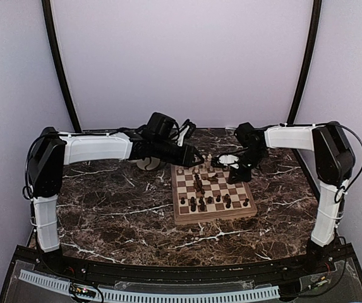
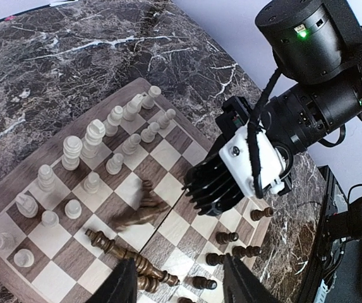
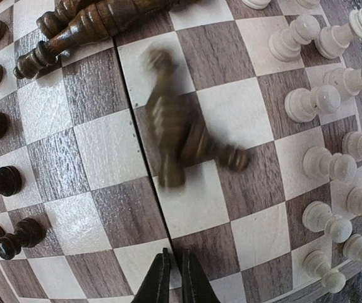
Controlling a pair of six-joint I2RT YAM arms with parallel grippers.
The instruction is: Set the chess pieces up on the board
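Note:
The chessboard [image 1: 215, 216] carries white pieces [image 2: 94, 136] standing along its far side and dark pieces [image 3: 4, 183] standing along its near side. Two dark pieces [image 2: 133, 255] lie on their sides near mid-board. More dark pieces [image 3: 171, 126] appear blurred at the centre, tipped at odd angles, their number unclear. My right gripper is over the board; its fingers are almost together, and nothing shows between them. Above the far part of the board, my left gripper is open and empty.
A pale cup-like container [image 1: 148, 163] stands on the dark marble table [image 1: 117, 208], left of the board and partly behind my left arm. Both arms are close together over the board's far half. Table room left of the board is free.

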